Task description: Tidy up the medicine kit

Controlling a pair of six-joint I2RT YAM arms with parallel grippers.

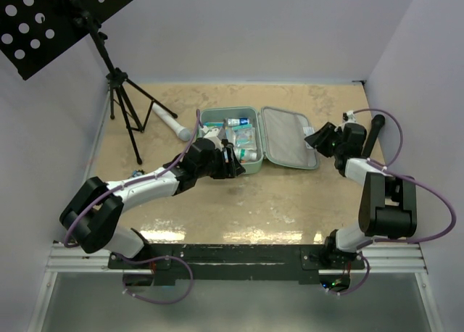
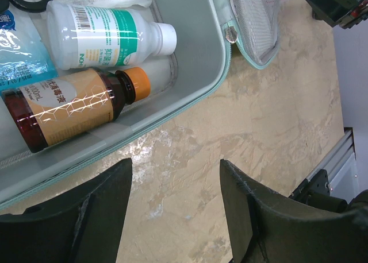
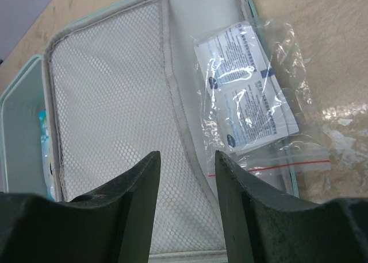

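Observation:
The light green medicine kit (image 1: pixel 252 168) lies unfolded on the table, its mesh-lined lid (image 1: pixel 286 140) spread to the right. Inside the base, a brown bottle with an orange cap (image 2: pixel 77 105) and a white-green bottle (image 2: pixel 109 36) rest on their sides, beside a blue-white packet (image 2: pixel 23 50). A clear zip bag with white printed packets (image 3: pixel 247 91) lies across the lid's edge. My right gripper is open above the lid, close to the bag, holding nothing. Over bare table in front of the base, my left gripper stands open and empty.
Left of the kit lies a white cylinder (image 1: pixel 170 120), near the legs of a black stand (image 1: pixel 127 114). A black rod-like object (image 1: pixel 373 135) is by the right wall. The table's front middle (image 1: pixel 254 209) is clear.

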